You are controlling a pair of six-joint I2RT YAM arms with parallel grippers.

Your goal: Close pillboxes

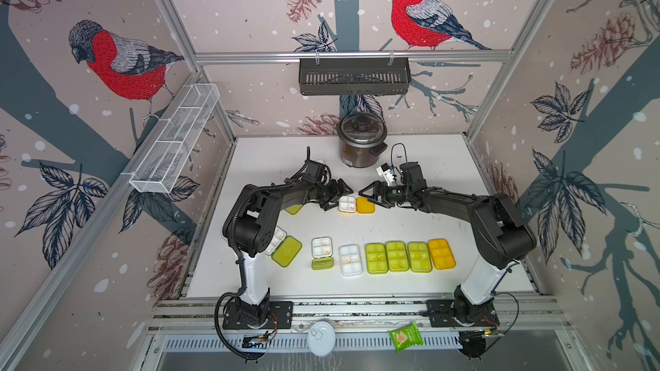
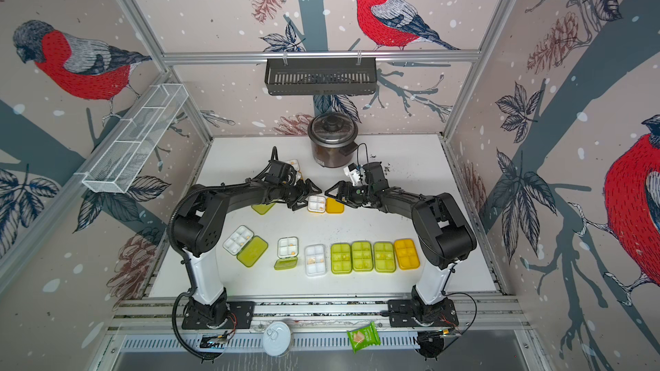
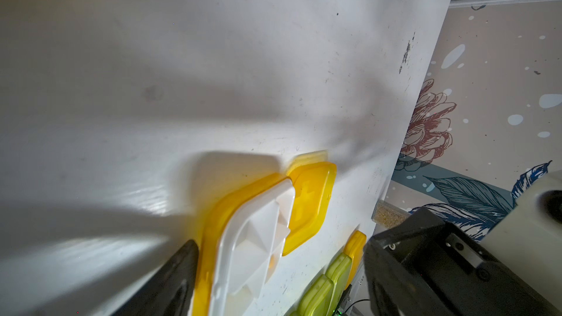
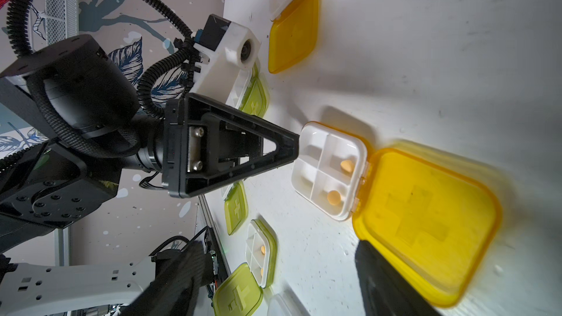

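Note:
An orange pillbox [image 1: 347,204] sits opened out at mid-table between my two grippers. In the right wrist view its white tray [image 4: 327,169] faces up, with orange pills in two compartments. The hinged orange lid [image 4: 430,213] lies folded out, apparently flat or nearly so. My left gripper is open at the tray end; one finger [image 3: 175,283] is close beside the box, though contact cannot be told. My right gripper is open above the lid side, and one of its fingers [image 4: 383,278] overlaps the lid's near edge in view.
Opened green pillboxes [image 2: 252,250] [image 2: 286,262] lie at front left. A white box [image 2: 315,260], several green boxes [image 2: 361,256] and an orange box [image 2: 406,254] line the front. Another orange lid [image 4: 294,32] lies farther back. The pot [image 1: 361,141] stands behind.

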